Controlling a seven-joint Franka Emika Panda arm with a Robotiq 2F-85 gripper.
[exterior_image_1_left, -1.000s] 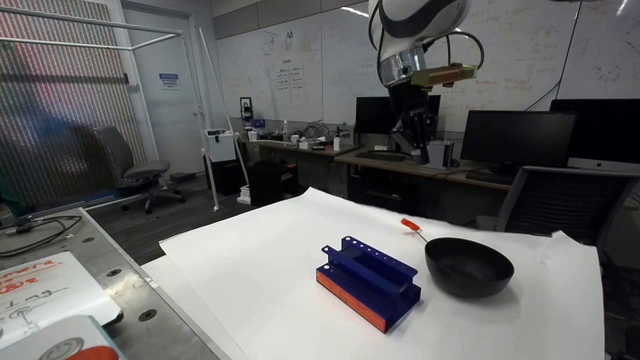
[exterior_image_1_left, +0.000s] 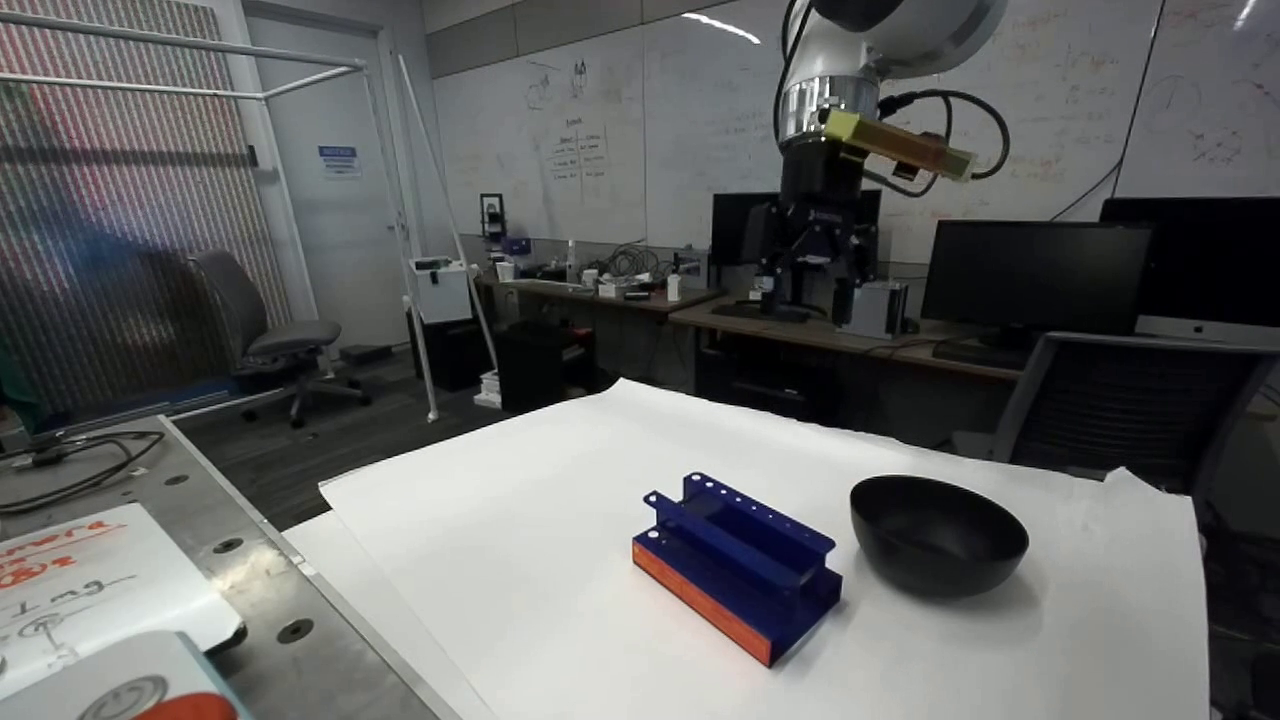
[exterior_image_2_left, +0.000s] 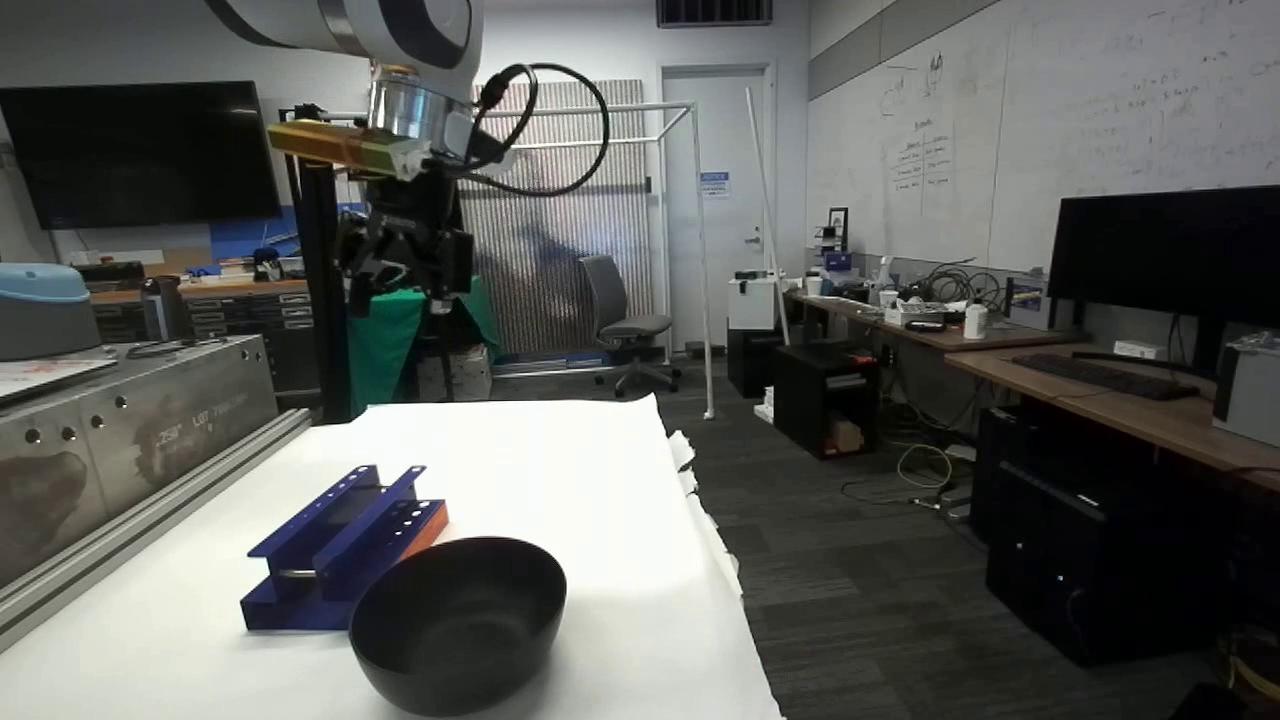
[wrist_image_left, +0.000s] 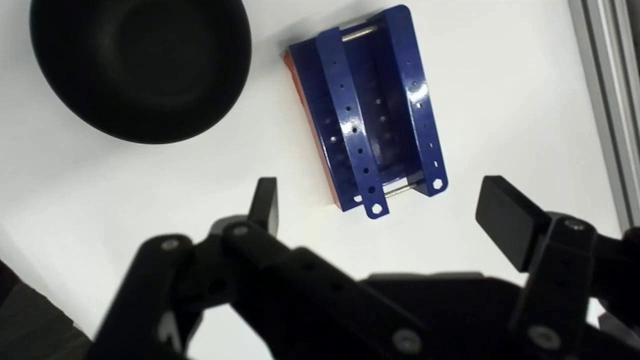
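Observation:
My gripper hangs high above the white-covered table, its fingers wide apart and nothing between them. Exterior view 1 shows the gripper (exterior_image_1_left: 818, 288) well above the table. On the sheet lies a dark blue metal rack (exterior_image_1_left: 734, 546) with rows of holes and an orange strip along one side. In the wrist view the rack (wrist_image_left: 369, 114) appears ahead of the fingertips. Beside it stands a round black bowl (exterior_image_1_left: 939, 534). The wrist view cuts off the top of the bowl (wrist_image_left: 150, 66); the part of its inside that shows is empty.
White sheet (exterior_image_1_left: 516, 540) lies clear around the rack. A metal rail or bench (exterior_image_2_left: 144, 420) runs along one side of the table. A chair (exterior_image_1_left: 1140, 396) stands beyond the sheet's edge, with monitors (exterior_image_1_left: 1038, 276) on a desk behind.
The arm has shifted and turned, and the gripper now points more straight down. A red-handled tool that stuck out behind the bowl no longer shows. Rack and bowl have not moved.

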